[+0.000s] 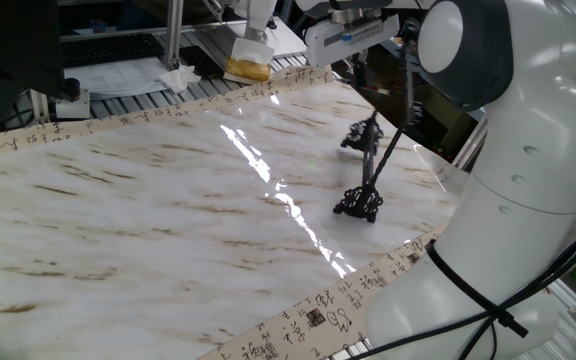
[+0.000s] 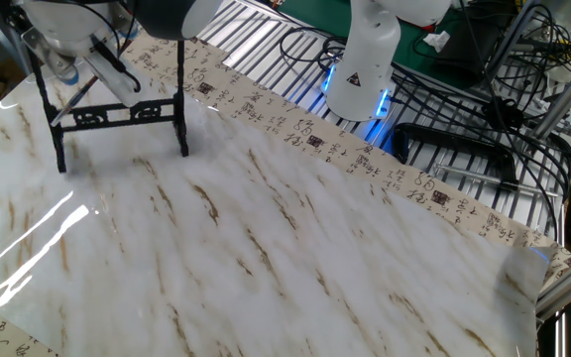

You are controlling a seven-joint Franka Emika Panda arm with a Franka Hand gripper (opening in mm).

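A black openwork stand (image 2: 117,116) rests upright on the marbled tabletop, at the upper left of exterior view 2. Its two ornate feet (image 1: 358,203) and tall thin posts show in exterior view 1, right of centre. My gripper (image 2: 95,91) is over the stand's crossbar, between the two posts, very close to it. Whether the fingers touch the bar I cannot tell, and their opening is unclear. From exterior view 1, the white hand (image 1: 353,40) appears above the stand's far end, with its fingertips hard to make out.
Most of the glossy marbled table (image 2: 295,268) is bare. A patterned paper border (image 2: 365,159) runs along its edge. Another white robot base (image 2: 360,74) with blue lights stands beyond, near cables and a black clamp-like frame (image 2: 454,149). Papers (image 1: 118,78) lie behind the table.
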